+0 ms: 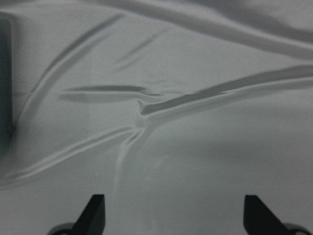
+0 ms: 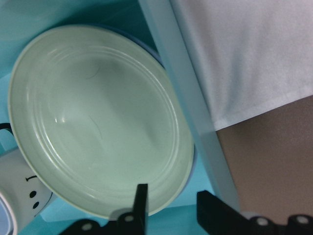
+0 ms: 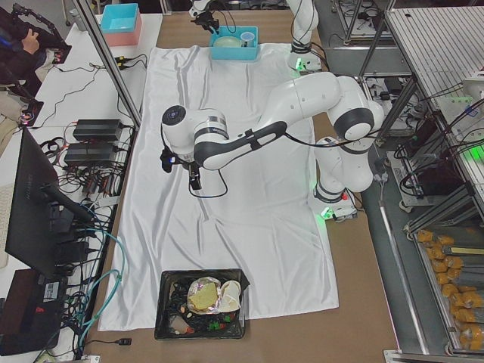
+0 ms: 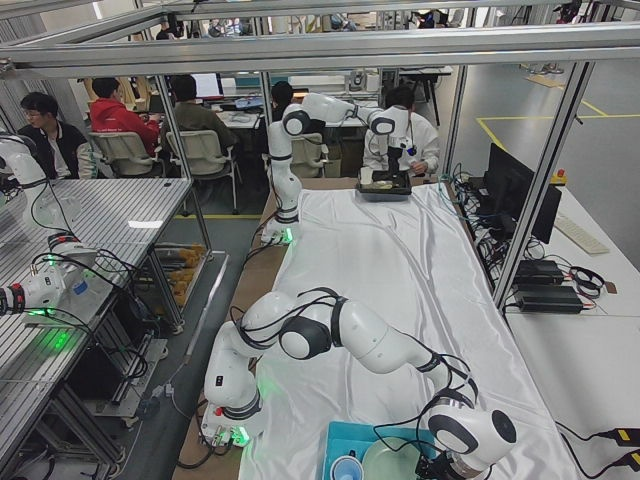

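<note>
A pale green plate lies in the light blue bin at the far end of the table, beside a white mug with a drawn face. My right gripper is over the plate's edge near the bin wall, open, with nothing between its fingers. My left gripper hangs open over the bare white cloth in mid-table; the left wrist view shows only wrinkled fabric between its fingers.
A black tray with foil, a yellow sponge-like slab and other items sits at the opposite end. A monitor and cables line one side. The middle of the cloth is clear.
</note>
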